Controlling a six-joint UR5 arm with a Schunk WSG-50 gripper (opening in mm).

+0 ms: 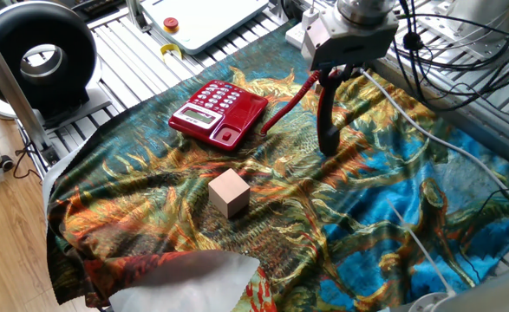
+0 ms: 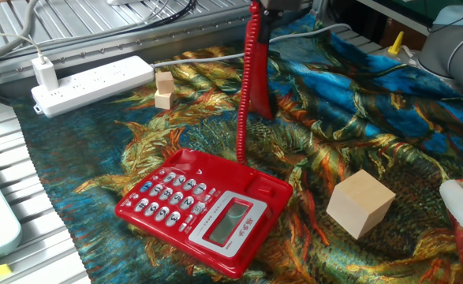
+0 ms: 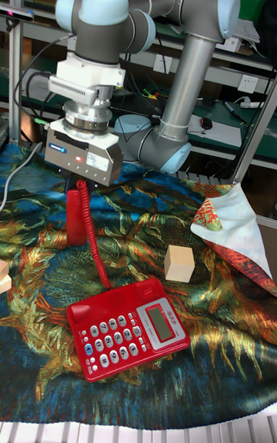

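A red desk telephone point(image 1: 218, 116) lies on the patterned cloth, keypad and display facing up, its handset cradle empty. Its red handset point(image 3: 77, 218) hangs upright from my gripper point(image 3: 76, 184), which is shut on the upper end. In exterior view 2 the handset point(image 2: 260, 83) hangs behind the phone base point(image 2: 207, 209), and most of the gripper is out of frame. A coiled red cord point(image 2: 245, 95) runs from the base up to the handset's top. From exterior view 1 the handset point(image 1: 327, 121) looks dark; whether its lower end touches the cloth, I cannot tell.
One wooden cube point(image 1: 229, 192) rests on the cloth near the phone. Two small wooden blocks point(image 2: 163, 91) are beside a white power strip point(image 2: 93, 85). The cloth point(image 3: 238, 234) has a folded-over corner. Cables point(image 1: 436, 139) cross the cloth's right side in exterior view 1.
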